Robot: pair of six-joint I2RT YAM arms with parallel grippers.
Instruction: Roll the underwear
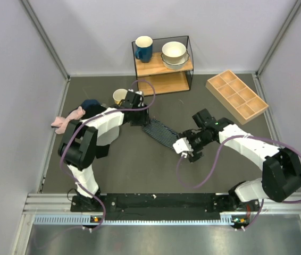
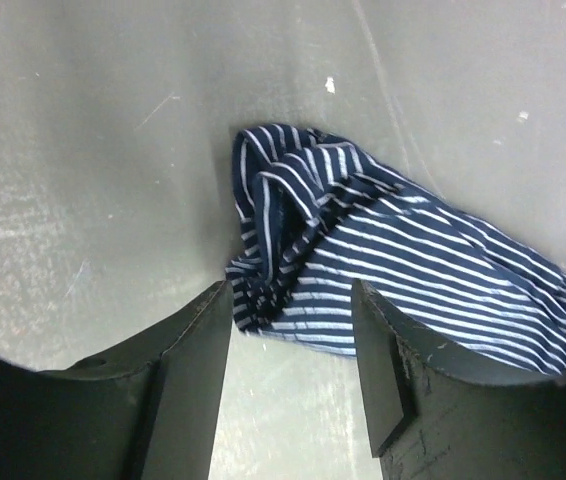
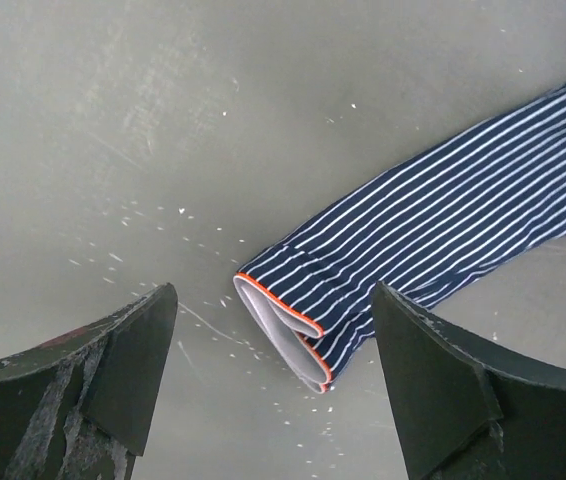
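The underwear point(image 1: 162, 133), dark navy with thin white stripes, lies as a long folded strip running diagonally across the table. In the left wrist view, its crumpled, doubled-over end point(image 2: 283, 205) lies just beyond my left gripper, which is part open with its fingers apart. The right wrist view shows the strip's other end point(image 3: 293, 325), with orange-edged openings and a pale lining. My right gripper stands wide open over that end, nothing held. From above, the arms hide both ends of the strip.
Left of my left arm lies a heap of clothes, with a pink piece point(image 1: 68, 120). A yellow mug point(image 1: 119, 95) stands behind the left gripper. At the back are a shelf point(image 1: 164, 83) and a wooden compartment box point(image 1: 236, 97). The front middle table is clear.
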